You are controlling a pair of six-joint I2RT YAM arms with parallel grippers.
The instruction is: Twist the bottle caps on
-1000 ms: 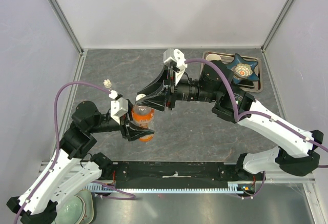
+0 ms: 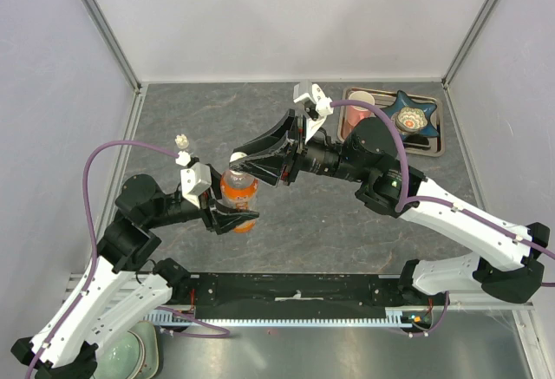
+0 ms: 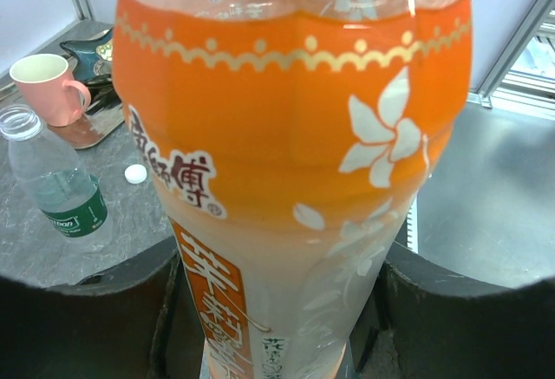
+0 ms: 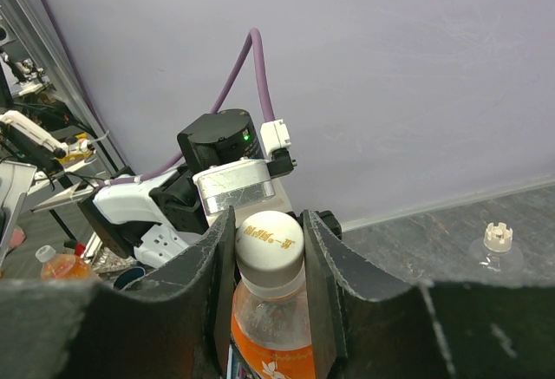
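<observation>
An orange-labelled bottle [image 3: 286, 136] stands upright in my left gripper [image 2: 238, 216], which is shut on its body. My right gripper is shut at the bottle's top on a white cap [image 4: 269, 245], right over the neck; whether the cap is seated cannot be told. In the left wrist view a clear bottle [image 3: 52, 188] with a green label and an open neck stands on the grey surface, a small white cap [image 3: 135, 173] beside it.
A metal tray [image 2: 431, 149] at the back right holds a pink mug [image 3: 54, 93] and a blue star-shaped dish [image 2: 397, 104]. The grey mat [image 2: 312, 231] is largely clear around the grippers. Walls enclose the back and sides.
Over the last second my right wrist has turned and shifted slightly at the cap. My left gripper and the bottle have moved very slightly left.
</observation>
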